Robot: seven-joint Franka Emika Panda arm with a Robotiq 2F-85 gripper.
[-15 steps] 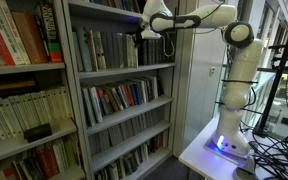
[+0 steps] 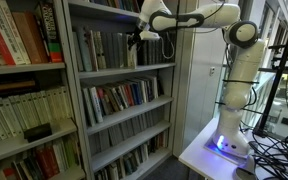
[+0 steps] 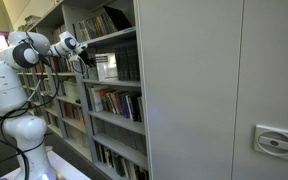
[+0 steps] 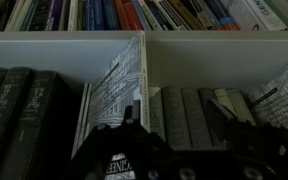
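In the wrist view, the gripper shows dark at the bottom edge, its fingers apart with grey book spines behind the gap. The left finger overlaps a white, text-covered magazine (image 4: 117, 88) that stands upright on the shelf. Whether that finger touches it, I cannot tell. Grey volumes (image 4: 176, 118) stand to its right, and thick black volumes (image 4: 29, 120) to its left. In exterior view 1 the gripper (image 2: 134, 42) is at an upper shelf, in front of its books; in exterior view 2 the gripper (image 3: 88, 60) is beside pale magazines (image 3: 106, 66).
A shelf board (image 4: 64, 36) with colourful books crosses above the gripper. White printed matter (image 4: 281, 100) leans at the right. Upright bookcase panels (image 2: 76, 90) divide the shelves. The white table (image 2: 209, 158) by the arm's base has bare surface showing.
The arm's end section sits slightly lower in exterior view 1 than a second ago, still at the same upper shelf. The books there look unmoved.
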